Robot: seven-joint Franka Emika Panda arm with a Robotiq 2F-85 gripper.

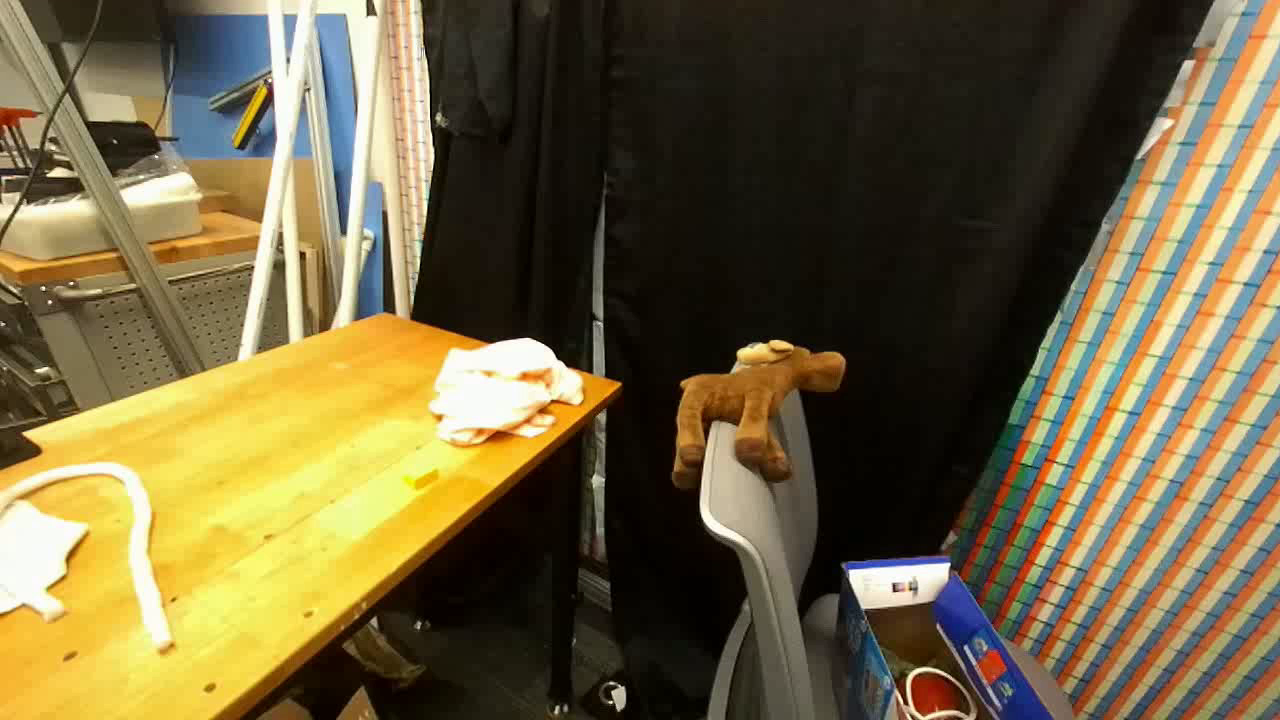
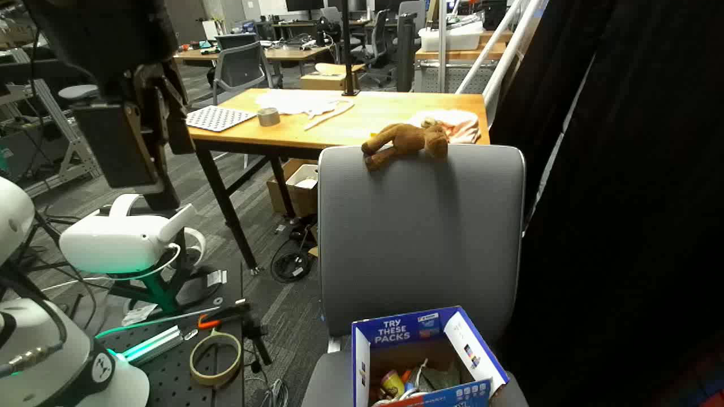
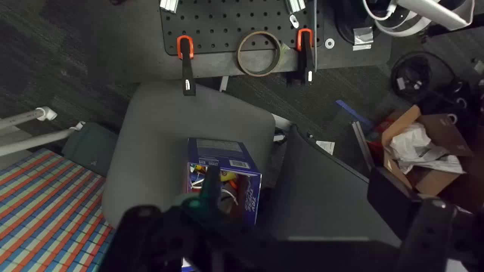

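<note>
My gripper is open, its two dark fingers wide apart with nothing between them. In the second exterior view the gripper (image 2: 153,152) hangs at the left, well away from the chair. A brown plush animal (image 1: 750,402) lies draped over the top of the grey chair's backrest (image 2: 421,230). On the chair seat stands a blue open box (image 2: 407,324) with several small things inside. The wrist view looks down on this box (image 3: 222,152), and one finger covers part of its opening.
A wooden table (image 1: 276,408) carries a pale crumpled cloth (image 1: 498,390), a small yellow block (image 1: 420,478) and a white curved tube (image 1: 140,552). A tape ring (image 3: 258,53) and orange-tipped clamps (image 3: 186,47) sit at the edge of the black pegboard (image 3: 217,29).
</note>
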